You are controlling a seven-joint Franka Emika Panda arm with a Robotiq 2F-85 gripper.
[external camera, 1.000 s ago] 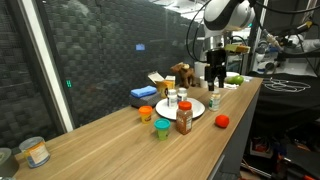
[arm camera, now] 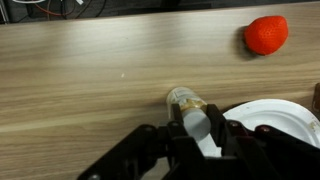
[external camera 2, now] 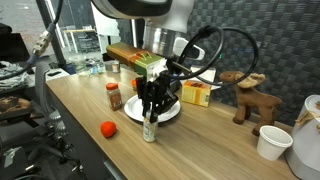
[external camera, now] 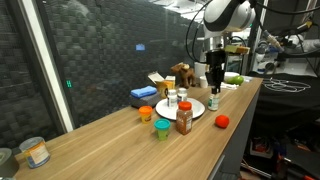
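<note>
A small pale bottle (external camera 2: 150,130) stands upright on the table, close to its front edge. My gripper (external camera 2: 152,108) points straight down, shut on the top of this bottle. From above, the wrist view shows its round white cap (arm camera: 196,124) between the dark fingers. In exterior view 1 the bottle (external camera: 213,102) is right of the plate, its top hidden by the fingers.
Beside the bottle lies a white plate (arm camera: 268,113) with small jars (external camera: 172,97) on it. A red ball-like object (external camera: 222,121) and a red-capped jar (external camera: 184,117) are nearby. Behind stand a brown toy moose (external camera 2: 257,98) and a white cup (external camera 2: 272,143).
The gripper has closed onto the bottle's top; a second ago it was open. The bottle and other objects appear to stay in place.
</note>
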